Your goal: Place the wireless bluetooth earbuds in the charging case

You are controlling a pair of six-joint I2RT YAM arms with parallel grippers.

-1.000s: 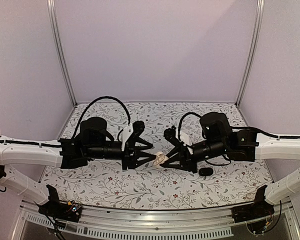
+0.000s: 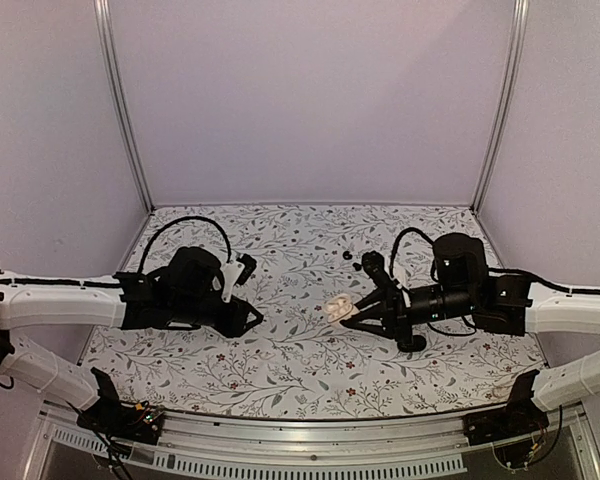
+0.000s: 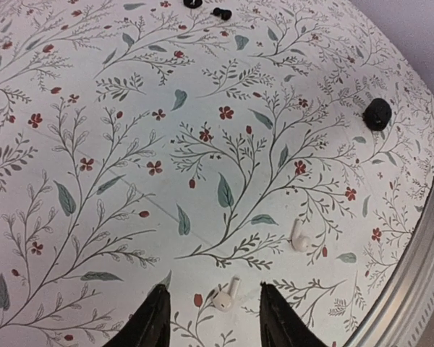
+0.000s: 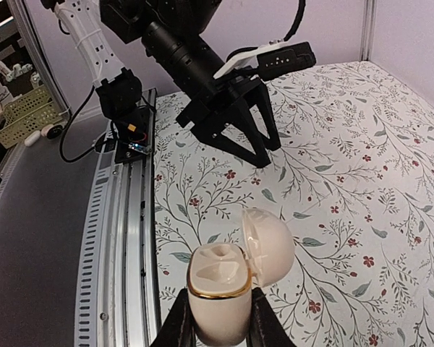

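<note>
My right gripper (image 2: 352, 312) is shut on the white charging case (image 2: 337, 306), which stands upright with its lid (image 4: 267, 244) raised; its gold-rimmed body (image 4: 219, 311) shows empty-looking hollows on top in the right wrist view. My left gripper is open, above the table to the left of the case, pointing down. In the left wrist view one white earbud (image 3: 224, 298) lies on the cloth between and beyond its fingertips, and a second earbud (image 3: 300, 238) lies a little farther up and to the right.
The patterned table (image 2: 270, 380) is mostly clear. A black object (image 3: 377, 114) lies near the front right edge, and small dark pieces (image 2: 348, 255) lie at the back. The metal front edge and side walls border the space.
My left gripper has moved away to the left from the case and turned downward. My right gripper, with the case, has moved slightly to the right.
</note>
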